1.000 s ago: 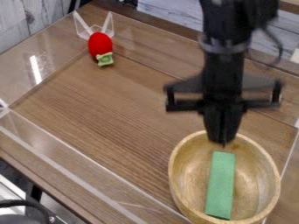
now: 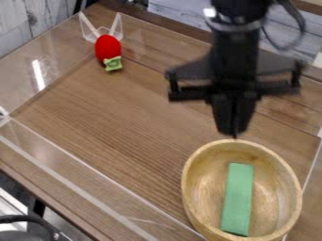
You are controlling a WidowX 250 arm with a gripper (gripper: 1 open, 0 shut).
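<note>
My gripper (image 2: 229, 122) hangs over the upper right of the table, above a cream bowl (image 2: 201, 193). It appears shut, with nothing visible between its fingertips. A green block (image 2: 238, 198) lies inside the bowl.
A red object (image 2: 108, 49) with a green part (image 2: 112, 64) lies at the back left, by a clear angular item. The wooden table (image 2: 88, 136) is otherwise bare across its left and middle.
My gripper has moved up in the view, away from the bowl. The bowl, the green block and the red object stay where they were.
</note>
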